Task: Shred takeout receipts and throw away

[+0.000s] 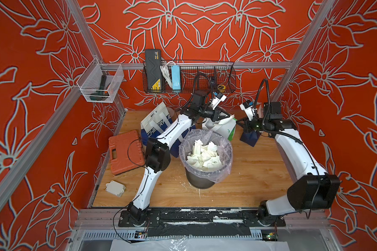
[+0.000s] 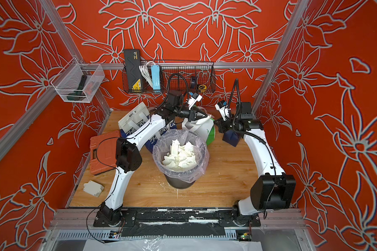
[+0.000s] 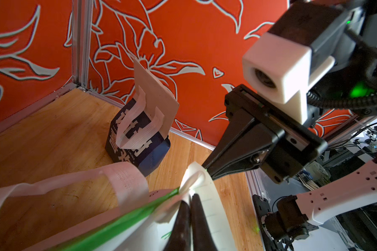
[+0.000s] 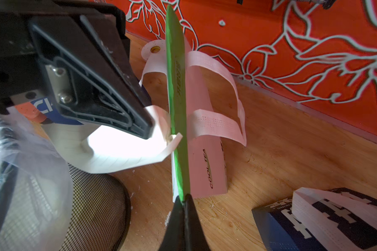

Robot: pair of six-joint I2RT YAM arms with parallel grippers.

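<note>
A white paper bag with a green side (image 4: 178, 83) stands behind the bin, pink in the right wrist view. A curled white receipt (image 4: 129, 156) is attached at the bag's green edge. My left gripper is shut at this receipt, whose paper loops around its fingertips. On the end of the bag's green edge my right gripper is shut. More receipt strips (image 4: 215, 125) hang in loops on the bag's far face. The lined bin (image 1: 201, 182) is in front, heaped with torn white paper (image 1: 204, 154).
A blue-and-white bag (image 1: 155, 121) with receipt strips stands at left, and a dark blue bag (image 4: 280, 226) under the right arm. An orange case (image 1: 125, 152) and white box (image 1: 115, 188) lie at left. Table (image 1: 255, 175) is clear right of the bin.
</note>
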